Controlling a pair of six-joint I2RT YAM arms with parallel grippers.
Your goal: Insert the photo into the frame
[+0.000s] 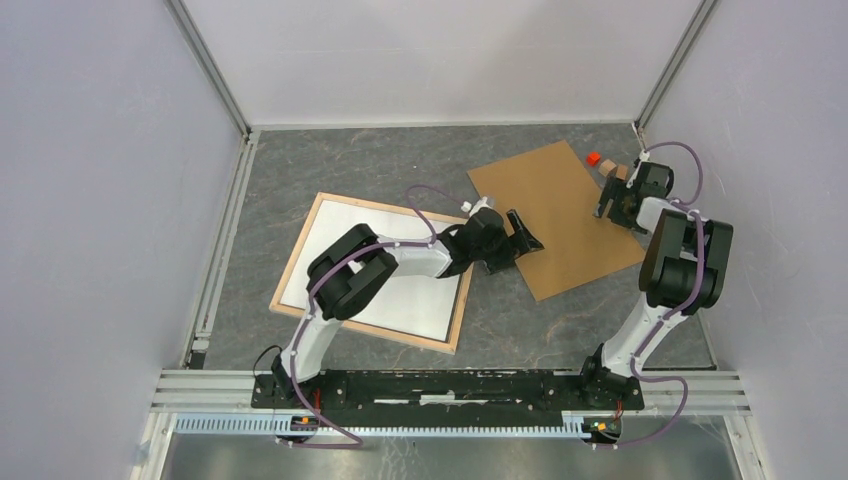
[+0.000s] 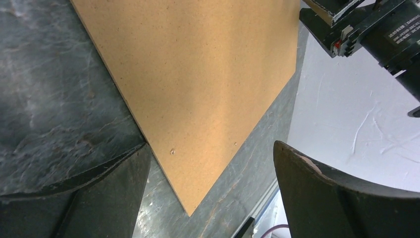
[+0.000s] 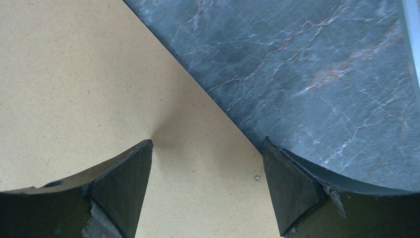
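A large brown sheet (image 1: 560, 220) lies flat and turned at an angle on the right half of the table; I cannot tell whether it is the photo or a backing. To its left is a wooden picture frame (image 1: 375, 331) with a white inside. My left gripper (image 1: 523, 236) stands open at the sheet's left edge, its fingertips (image 2: 141, 161) low beside that edge. At the opposite edge my right gripper (image 1: 601, 203) is open, the sheet's edge (image 3: 218, 106) running up from beside one fingertip. Neither gripper holds anything.
A red block (image 1: 593, 159) and wooden blocks (image 1: 607, 169) sit just beyond the sheet at the back right, near the right arm. The right wall (image 1: 760, 200) is close to that arm. Bare table (image 1: 400, 165) shows at the back, above the frame.
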